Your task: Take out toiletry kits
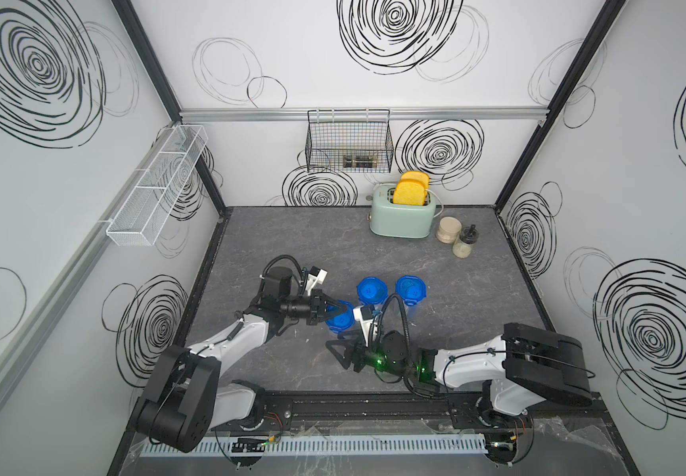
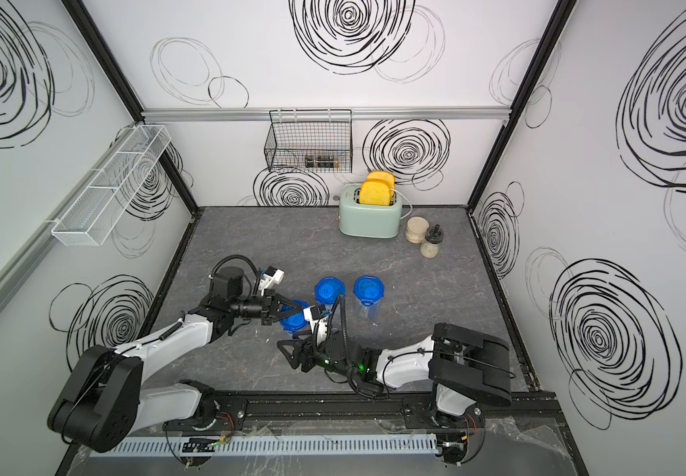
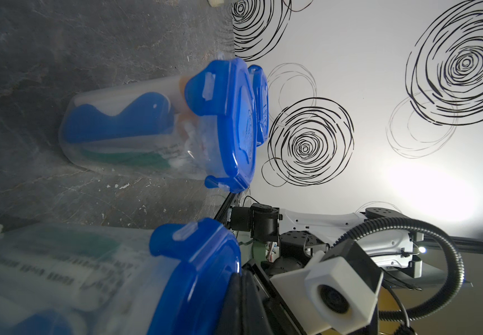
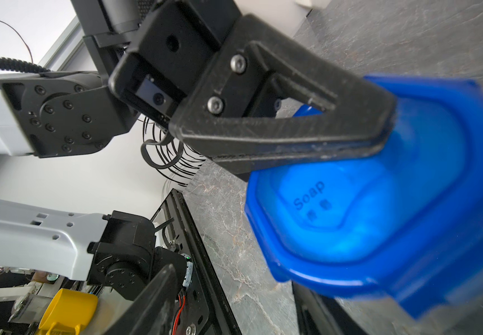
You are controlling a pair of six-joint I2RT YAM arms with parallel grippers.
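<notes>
Three clear containers with blue lids stand on the table. One point(image 1: 340, 320) is under my left gripper point(image 1: 335, 309); the others point(image 1: 371, 288) point(image 1: 410, 287) stand behind it. In the left wrist view, my left fingers point(image 3: 240, 301) are shut over the near lid. My right gripper point(image 1: 340, 354) is low, just in front of that container, part open. In the right wrist view, a blue lid point(image 4: 342, 223) marked "Soap" fills the right, with black fingers point(image 4: 336, 134) of the other gripper over it; nothing shows between my right fingertips.
A green toaster point(image 1: 400, 220) with yellow slices, a beige jar point(image 1: 448, 229) and a bottle point(image 1: 464, 244) stand at the back right. A wire basket point(image 1: 349, 142) hangs on the back wall, a white rack point(image 1: 152, 190) on the left. The back left table is clear.
</notes>
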